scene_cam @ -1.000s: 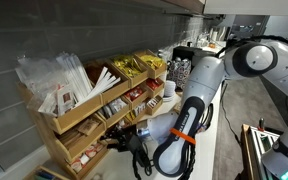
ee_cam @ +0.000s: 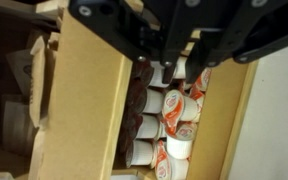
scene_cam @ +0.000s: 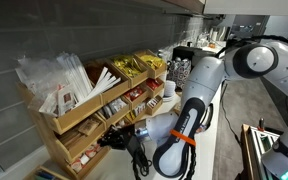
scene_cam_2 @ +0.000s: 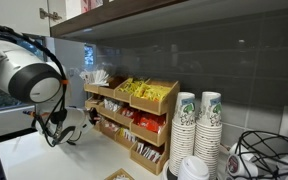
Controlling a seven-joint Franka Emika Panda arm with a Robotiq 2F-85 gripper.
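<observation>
In the wrist view my gripper reaches into a narrow cardboard compartment. Small white cups with orange-red printed lids (ee_cam: pixel 187 104) fill it, beside a row of cups with dark brown lids (ee_cam: pixel 141 128). The dark fingertips are right over or among the upper cups. Whether a cup sits between them is hard to make out, and so is how wide the fingers stand. From the first exterior view, the gripper (scene_cam: pixel 127 137) is at the lower bins of the brown tiered organizer (scene_cam: pixel 50 122); its fingertips are too dark to read there.
Stacked paper cups (scene_cam_2: pixel 182 128) stand to the right of the organizer in the second exterior view. Upper bins hold yellow packets (scene_cam: pixel 127 67) and white wrapped utensils (scene_cam: pixel 56 83). Bare white table (scene_cam_2: pixel 74 160) lies in front.
The arm and gripper have shifted only slightly near the lower bins. The organizer and its contents look the same in the exterior view.
</observation>
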